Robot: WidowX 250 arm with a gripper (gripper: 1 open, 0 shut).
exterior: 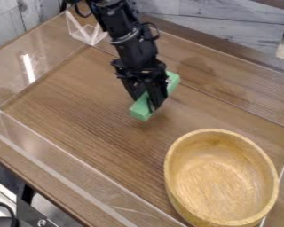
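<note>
My black gripper (147, 87) reaches down from the top centre over the wooden table and is shut on a light green object (144, 108), which shows below and to the right behind the fingers. The object is tilted; its lower end is near or on the table, I cannot tell which.
A tan oval bowl (222, 178) sits at the front right. The wooden table (74, 124) is clear to the left and at the back right. Pale walls stand behind, with some clear plastic-like items at the upper left and left edge.
</note>
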